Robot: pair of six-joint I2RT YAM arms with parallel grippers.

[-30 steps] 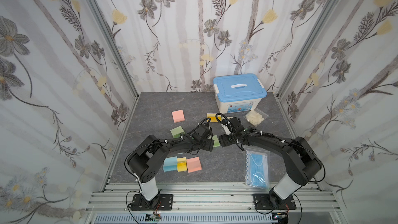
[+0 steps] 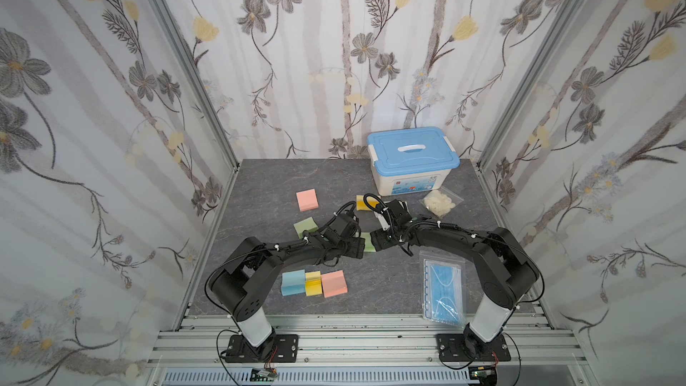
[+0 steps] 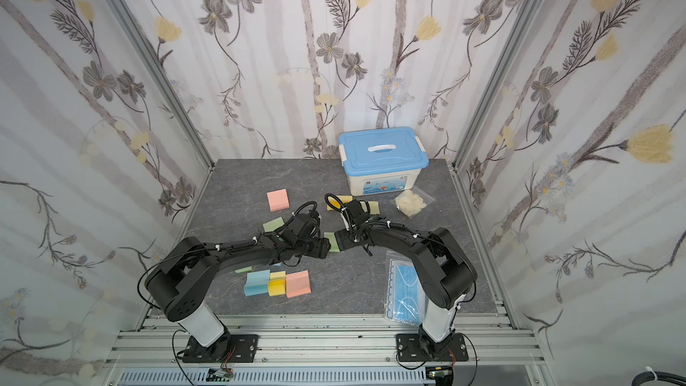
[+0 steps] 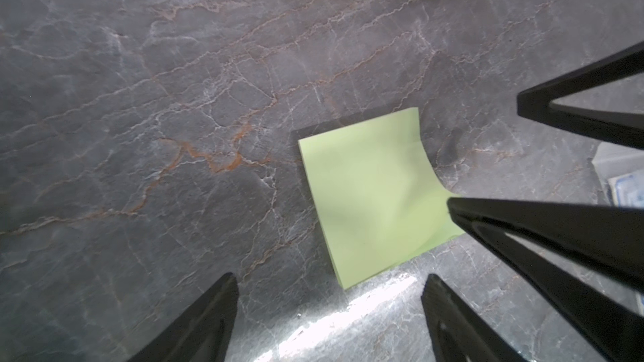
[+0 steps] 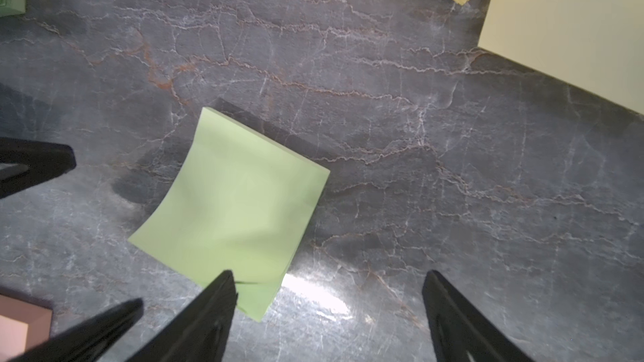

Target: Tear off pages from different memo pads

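Between the two arms, a light green memo pad [image 2: 369,242] lies on the table, partly hidden by the grippers. In the left wrist view the same green pad [image 4: 379,194] has its right side curled up. My left gripper is open, its fingertips apart with the pad's near corner between and ahead of them. My right gripper also stands open. Its left fingertip overlaps the pad's [image 5: 234,204] near edge in that view; whether they touch, I cannot tell. Neither gripper holds anything.
Pink [image 2: 334,283], yellow [image 2: 313,283] and blue [image 2: 293,282] pads lie in front of the left arm. Behind are a pink pad [image 2: 307,200], another green pad [image 2: 305,226] and a yellow one [image 3: 338,203]. A lidded box [image 2: 413,161] stands at the back right.
My right arm has moved left, closer to the green pad between the grippers. The left gripper has shifted slightly left and its forearm has swung a little outward.
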